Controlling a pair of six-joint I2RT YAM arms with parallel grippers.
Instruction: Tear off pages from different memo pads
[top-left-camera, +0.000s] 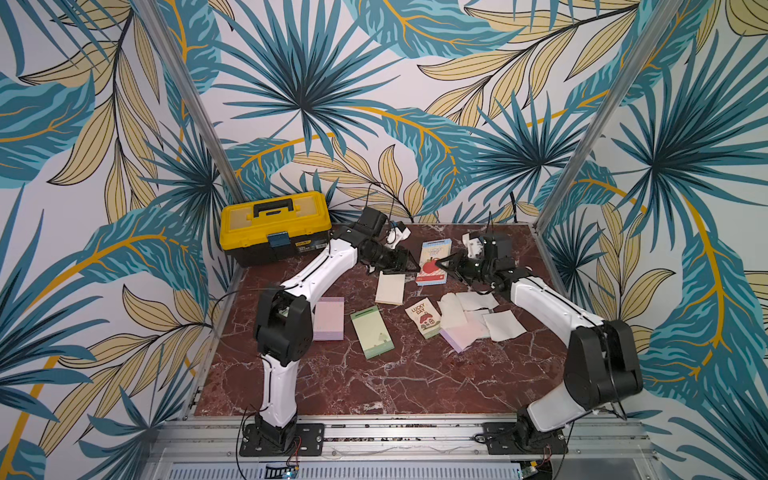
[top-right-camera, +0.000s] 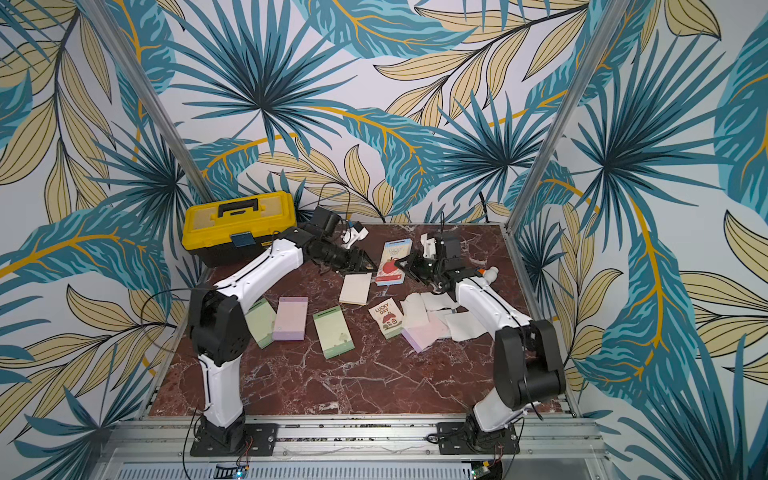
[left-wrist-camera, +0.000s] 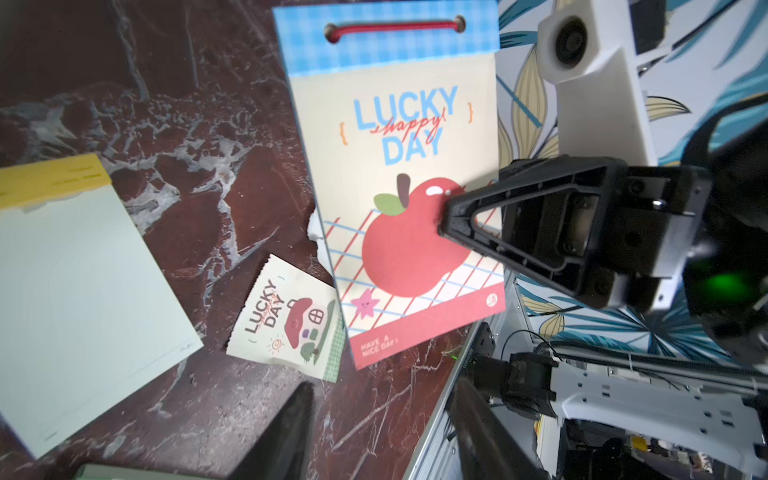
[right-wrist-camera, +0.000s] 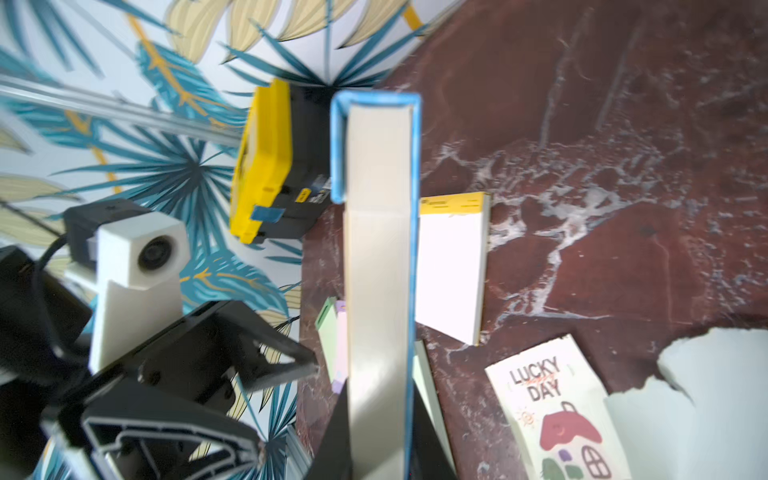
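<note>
The memo pad with the red apple cover (left-wrist-camera: 400, 224) and blue checked binding is held up on edge above the table, with my right gripper shut on its side. One right finger (left-wrist-camera: 520, 212) lies over the apple. My left gripper stands open beside the pad, nothing between its fingers; in the right wrist view its fingertips (right-wrist-camera: 292, 364) are to the left of the pad's thick edge. A cream pad with yellow binding (right-wrist-camera: 452, 272) lies on the table below. A torn-looking Lucky Day house sheet (left-wrist-camera: 276, 320) lies near it.
Loose torn sheets (top-left-camera: 504, 325) and a pink pad (top-left-camera: 457, 336) lie at the right. Green (top-left-camera: 373, 332) and lilac (top-left-camera: 329, 318) pads lie toward the left front. A yellow toolbox (top-left-camera: 276, 216) stands at the back left. The table's front strip is clear.
</note>
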